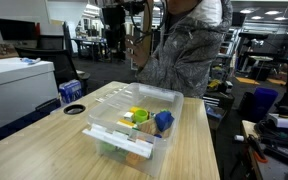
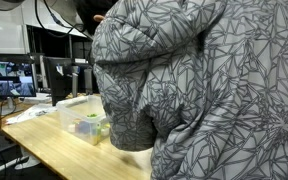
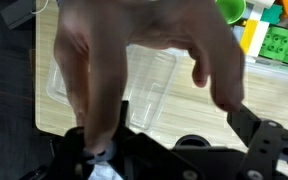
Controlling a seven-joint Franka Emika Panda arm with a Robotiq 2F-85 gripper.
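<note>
A person's hand [image 3: 149, 30] fills the upper left of the wrist view, between the camera and the table. Along the bottom of that view my gripper shows its dark fingers spread wide, the right finger [image 3: 246, 128] clear and the left one partly behind the hand. The gripper looks open, and no object shows gripped. In exterior view 1 the arm's end [image 1: 114, 18] hangs above the table behind a clear plastic bin [image 1: 109, 135]. The bin holds colourful things, among them a blue one [image 1: 164, 121] and a green one [image 1: 138, 114].
A person in a patterned grey garment [image 1: 189, 60] stands close behind the bin and blocks much of exterior view 2. A black round object [image 1: 74, 109] and a blue-and-white container [image 1: 71, 92] are left of the bin. Bare wooden table [image 1: 34, 150] lies at the front left.
</note>
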